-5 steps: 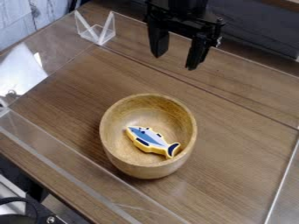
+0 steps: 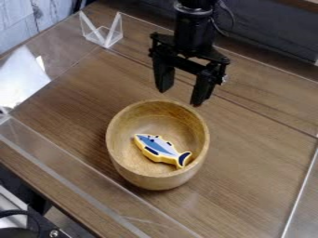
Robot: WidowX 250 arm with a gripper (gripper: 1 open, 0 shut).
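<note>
My black gripper hangs open over the table, above and behind the wooden bowl, its two fingers spread apart with nothing visible between them. In the light wooden bowl lies a toy fish, blue and white with a yellow edge, resting tilted diagonally on the bottom.
The wooden table is clear to the right and left of the bowl. A clear plastic piece stands at the back left. Transparent edges run along the table's sides, and dark cables lie at the lower left.
My gripper has come down and forward toward the bowl over the last second. The bowl and the fish have not moved.
</note>
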